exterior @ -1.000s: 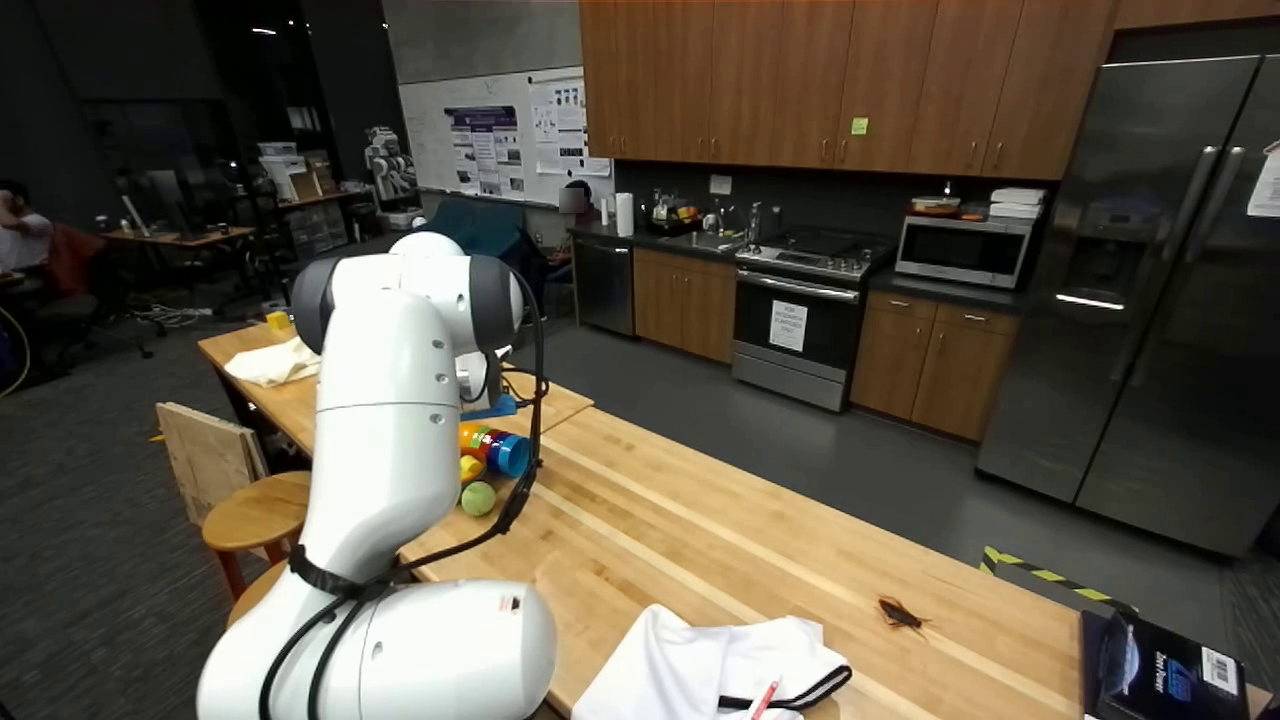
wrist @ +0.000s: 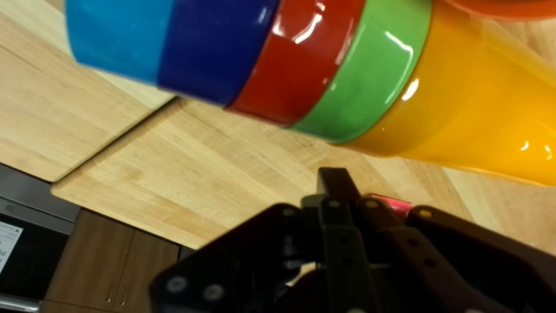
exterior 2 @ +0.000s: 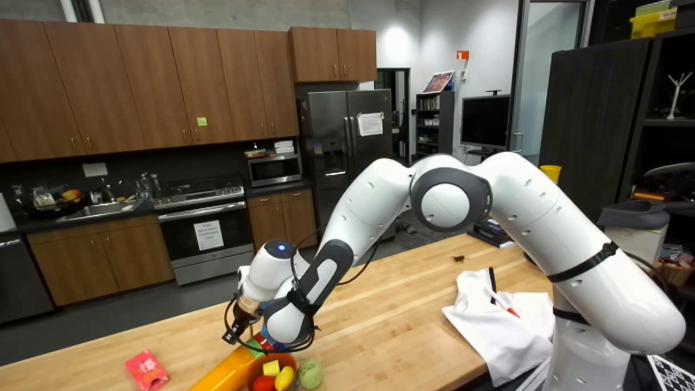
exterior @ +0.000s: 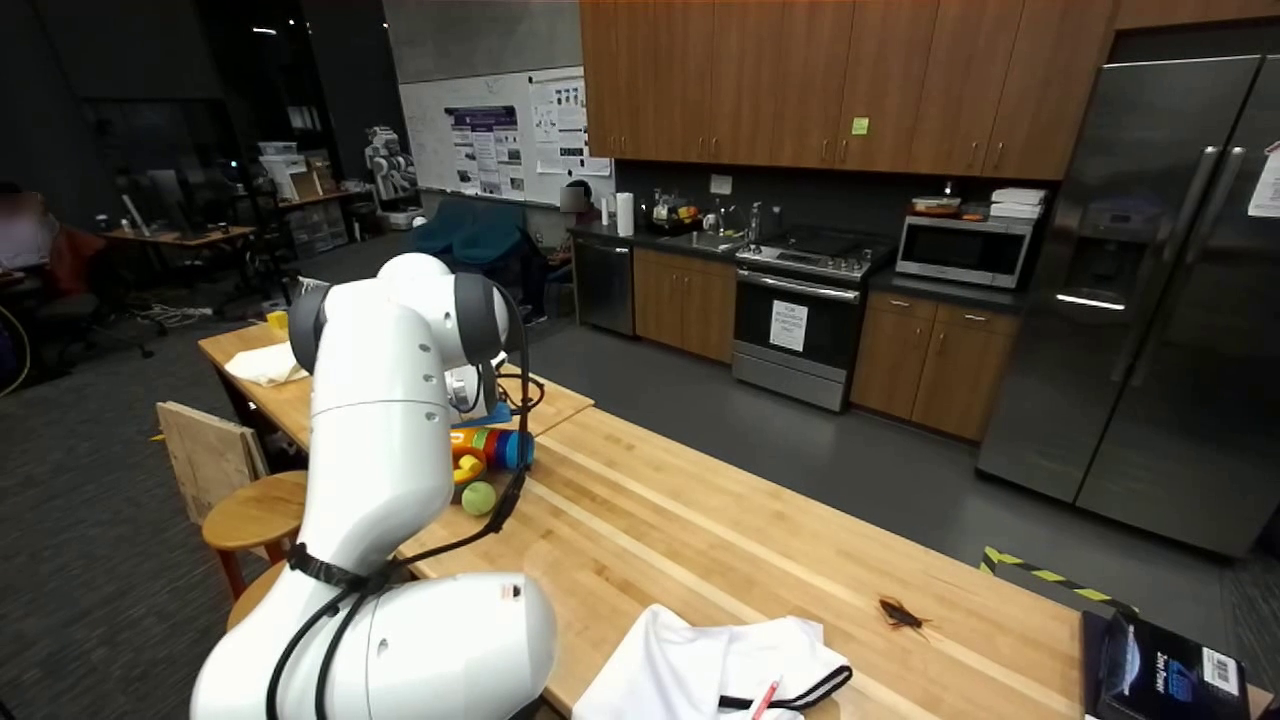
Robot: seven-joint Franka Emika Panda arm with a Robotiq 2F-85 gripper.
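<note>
A row of coloured cups lies on its side across the top of the wrist view, light blue at one end and orange at the other. My gripper is shut beside the row, with nothing visible between its fingers and a strip of bare table between them in that view. In exterior view 2 the gripper is low over the table by the cups' blue end. A bowl of red and yellow toy pieces sits against the orange cup.
Right of the bowl is a green ball. A pink packet lies to the left. White cloth with a red-tipped pen, a dark insect-like object and a black box occupy the far end. Mid-table is clear.
The arm has shifted slightly left in exterior view 1. The cups' blue end sits a little higher and further right there, and more of the coloured bands show.
</note>
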